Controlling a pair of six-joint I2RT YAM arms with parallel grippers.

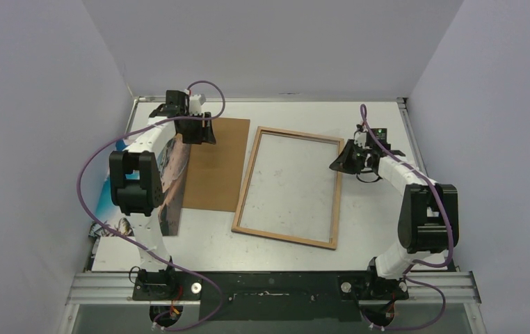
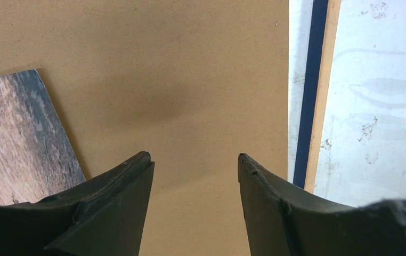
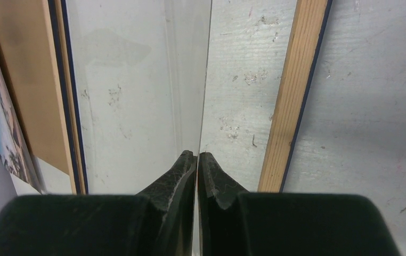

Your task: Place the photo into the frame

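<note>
The wooden frame point(image 1: 286, 239) lies flat in the middle of the table. At its right side, my right gripper point(image 1: 339, 167) is shut on the edge of a clear sheet point(image 3: 190, 80), which shows as a thin line running up from between the fingertips in the right wrist view. Part of the frame's right bar point(image 3: 285, 109) lies to the right of that edge. To the left is the photo point(image 2: 25, 138), partly on the brown backing board point(image 1: 217, 167). Over the board hangs my left gripper, open, with nothing between its fingers.
Bare white table point(image 1: 370, 223) lies to the right of the frame, and a narrow strip separates board and frame. Grey walls point(image 1: 499, 139) bound the sides. The left arm covers part of the photo in the top view.
</note>
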